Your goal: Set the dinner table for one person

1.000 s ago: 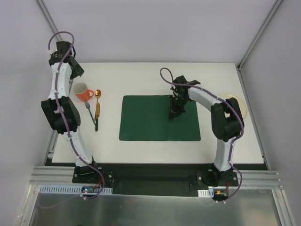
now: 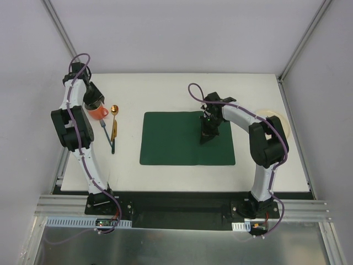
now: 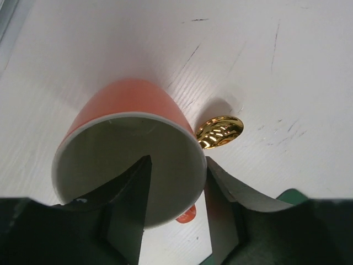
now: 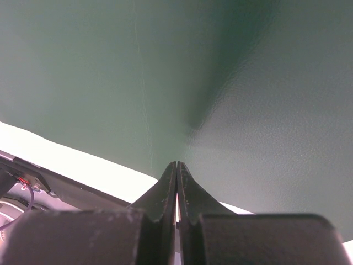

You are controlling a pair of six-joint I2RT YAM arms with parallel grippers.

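An orange mug (image 2: pixel 97 113) with a pale inside stands at the table's far left. My left gripper is over the mug's rim, its fingers part open. One finger (image 3: pixel 135 185) reaches inside the mug, while the other (image 3: pixel 218 185) lies at the outer side of the rim. Right beside the mug is a gold spoon (image 2: pixel 115 109), with a fork (image 2: pixel 106 131) and a dark-handled piece of cutlery (image 2: pixel 113 148) nearby. Over the green placemat (image 2: pixel 168 138), my right gripper is shut with nothing showing between its tips. A cream plate (image 2: pixel 282 120) lies at far right, partly under the right arm.
White table (image 2: pixel 127 176) shows bare between the cutlery and the placemat, and along the front. The placemat carries no tableware. Light walls rise close behind the mug on the left and beyond the plate on the right.
My left gripper has come down and toward the front, from behind the mug onto its rim, and its fingers have narrowed. The right arm has barely shifted.
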